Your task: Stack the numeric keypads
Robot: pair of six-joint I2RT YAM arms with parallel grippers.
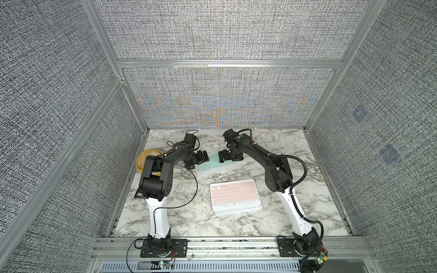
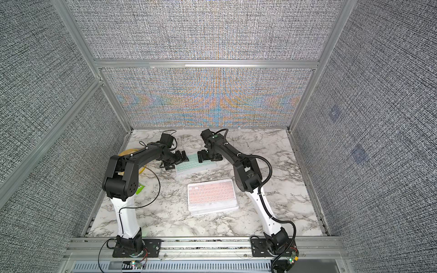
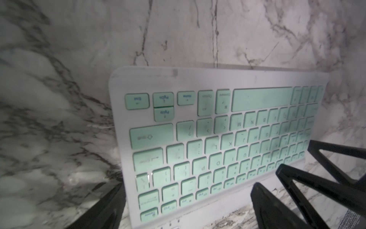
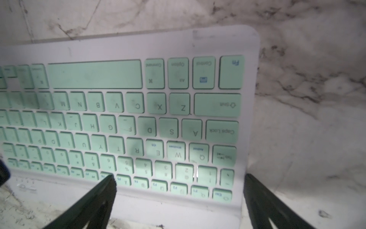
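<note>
A white keyboard with mint-green keys [image 1: 214,164] lies flat toward the back of the table, slightly turned. My left gripper [image 1: 204,157] stands open over its left end; in the left wrist view the fingers [image 3: 108,206] are spread around that end's edge. Over the opposite end is my right gripper [image 1: 223,156], also open, its fingers [image 4: 93,202] apart with the green keyboard [image 4: 152,126] below and between them. Closer to the front, a pink-keyed keyboard [image 1: 234,193] lies flat; a white layer shows beneath its front edge. Nothing is gripped visibly.
At the left, a yellow bowl [image 1: 142,160] is partly hidden by my left arm. Beside that arm shows a small green item [image 2: 140,188]. Marble table [image 1: 291,150] is clear at the right and between the two keyboards.
</note>
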